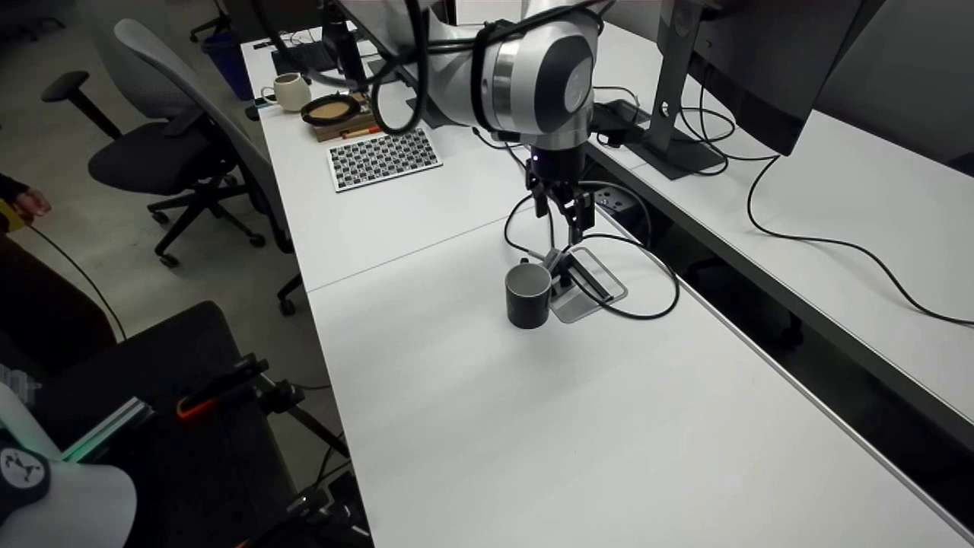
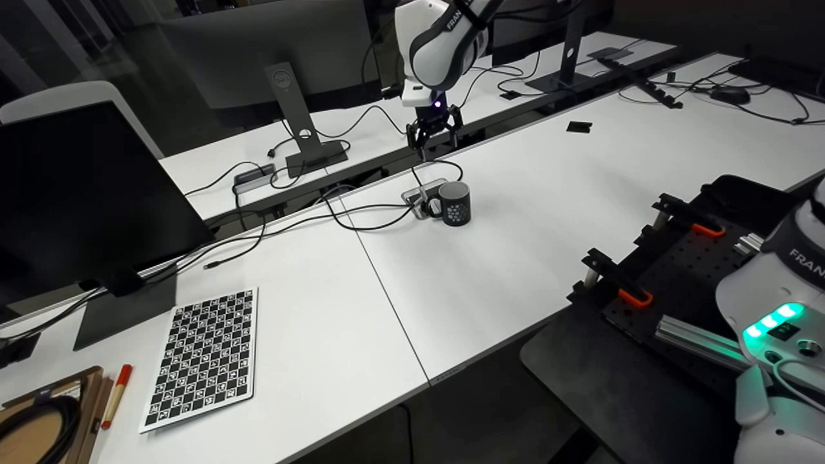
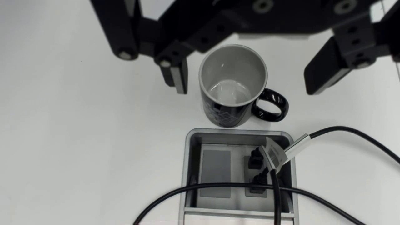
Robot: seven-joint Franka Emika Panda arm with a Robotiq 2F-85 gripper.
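Observation:
A dark mug (image 1: 529, 297) with a grey inside stands upright on the white table (image 1: 438, 393), next to the recessed outlet box. My gripper (image 1: 561, 205) hangs above and behind it in exterior view 1, apart from it. In exterior view 2 the gripper (image 2: 435, 143) is above the far table edge, and the mug (image 2: 456, 204) shows a light printed pattern. The wrist view has the empty mug (image 3: 233, 84) between and below the widely parted fingers, its handle to the right. Nothing is held in the open fingers.
The outlet box (image 3: 191, 168) is crossed by black cables (image 3: 225, 185) right beside the mug. A checkered board (image 2: 205, 359) lies farther along the table. A monitor stand (image 1: 671, 137) is on the desk behind the table. The table's near part is clear.

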